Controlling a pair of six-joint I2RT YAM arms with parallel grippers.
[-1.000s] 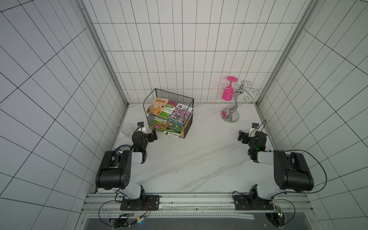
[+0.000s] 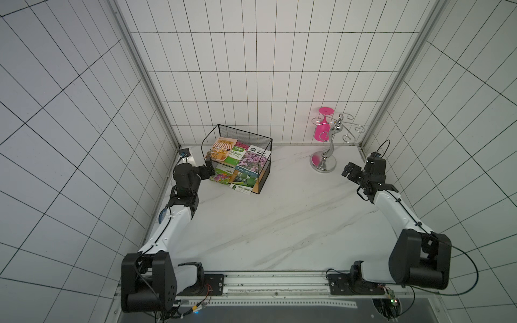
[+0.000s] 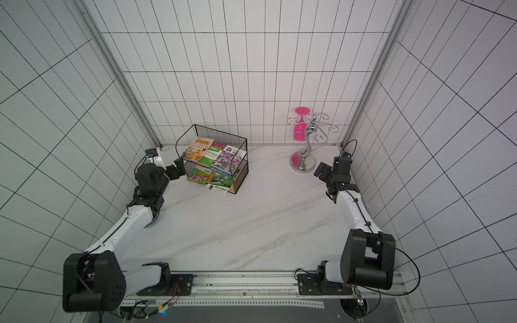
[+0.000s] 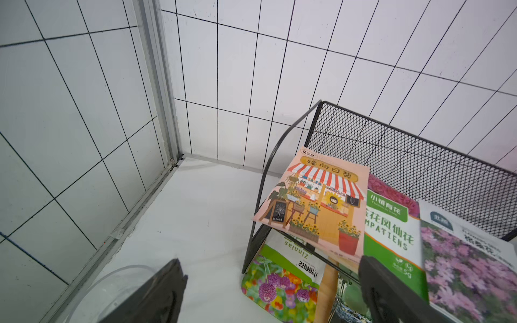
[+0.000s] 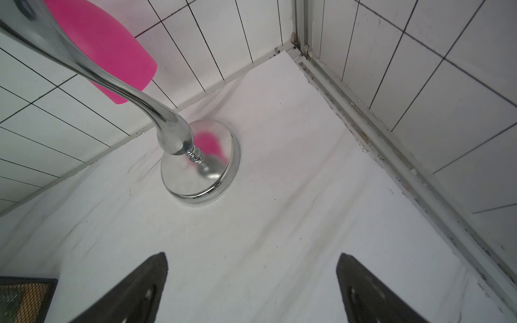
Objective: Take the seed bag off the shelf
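Observation:
A black mesh shelf (image 2: 264, 175) on the left half of the table holds several seed bags on two levels. On top are an orange sunflower bag (image 4: 317, 196), a green impatiens bag (image 4: 393, 242) and a lilac flower bag (image 4: 463, 258); a zinnia bag (image 4: 274, 285) lies below. My left gripper is open at the shelf's front left, below the orange bag in its wrist view, holding nothing. My right gripper stands open and empty over the right side of the table.
A chrome stand (image 2: 323, 164) with a pink glass (image 2: 322, 129) is at the back right, ahead of my right gripper. A clear round object (image 4: 123, 274) sits left of the shelf. The middle and front of the table are clear.
Both arms have extended from their folded poses. My left gripper has moved up by the shelf's left side; my right gripper has moved up near the chrome stand.

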